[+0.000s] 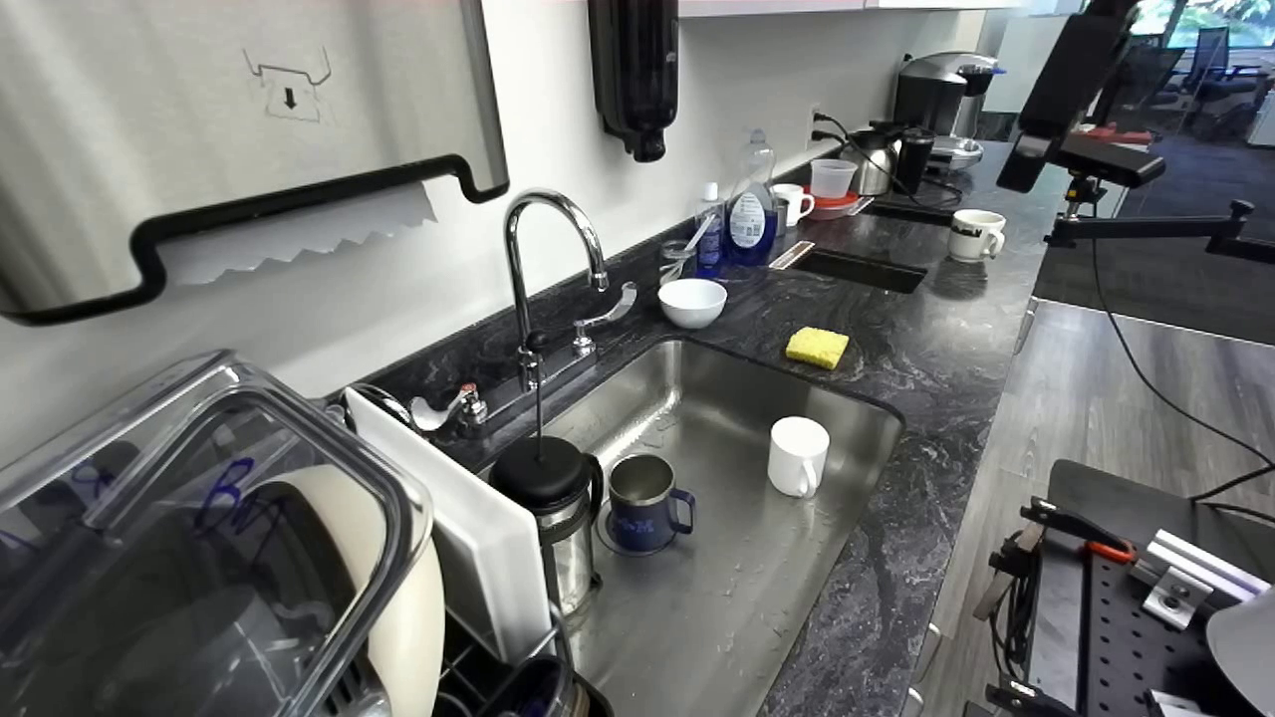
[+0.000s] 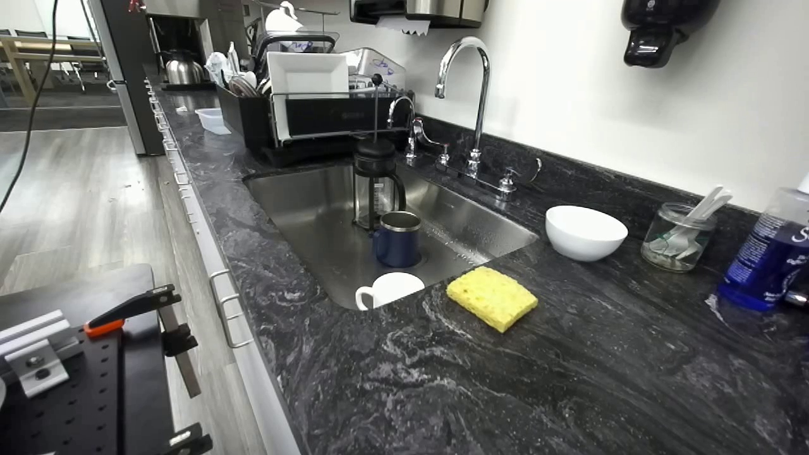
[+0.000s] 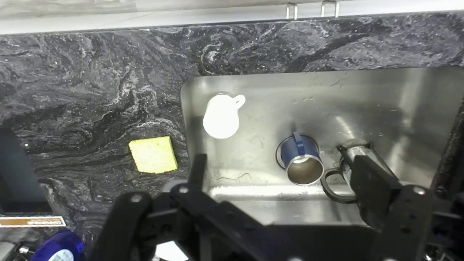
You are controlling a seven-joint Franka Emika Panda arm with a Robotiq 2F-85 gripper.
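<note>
My gripper is open in the wrist view, looking down over the sink, its two dark fingers (image 3: 198, 173) wide apart with nothing held between them. In the steel sink (image 3: 369, 100) a blue mug (image 1: 641, 514) stands upright beside the drain end. A white mug (image 1: 797, 456) sits apart from it, close to the sink's sponge-side end. By the blue mug is a French press (image 2: 373, 182) with its plunger raised. The yellow sponge (image 2: 491, 296) lies flat on the counter just outside the sink. In exterior view 1 only a dark part of the arm (image 1: 1064, 96) shows, at upper right.
The faucet (image 2: 485, 98) arches over the sink's wall side. A white bowl (image 2: 585, 232), a jar of utensils (image 2: 675, 241) and a blue soap bottle (image 1: 750, 215) line the wall. A loaded dish rack (image 2: 326, 114) borders the far end. Counter (image 2: 394, 379) around the sponge is clear.
</note>
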